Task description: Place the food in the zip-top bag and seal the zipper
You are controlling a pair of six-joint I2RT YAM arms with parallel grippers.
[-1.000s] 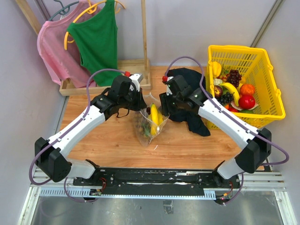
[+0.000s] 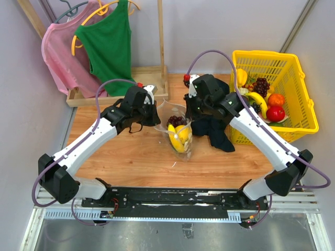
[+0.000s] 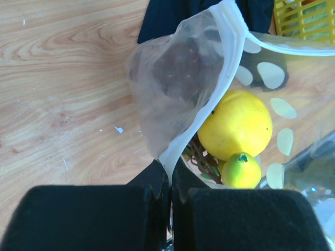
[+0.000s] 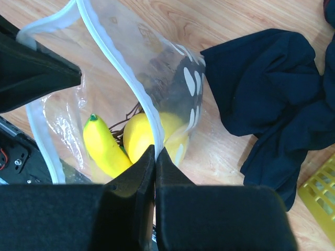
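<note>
A clear zip top bag (image 2: 181,149) hangs with its mouth open between my two grippers, yellow food and dark grapes (image 2: 176,121) inside. My left gripper (image 2: 157,123) is shut on one side of the bag's rim; in the left wrist view the white zipper edge (image 3: 209,104) runs into its fingertips. Opposite, my right gripper (image 2: 189,116) is shut on the other side of the rim, pinching the zipper strip (image 4: 131,78) in the right wrist view. A yellow banana (image 4: 103,146) and a round yellow fruit (image 4: 152,135) lie in the bag.
Dark cloth (image 2: 214,134) lies behind and right of the bag. A yellow basket (image 2: 309,112) of fruit stands at the right. A clothes rack (image 2: 163,52) occupies the back left. Bare wood (image 2: 131,162) lies in front.
My right gripper has moved slightly right and back from the left one, and the bag has swung rightward with the food shifting inside. The left arm has stayed nearly still.
</note>
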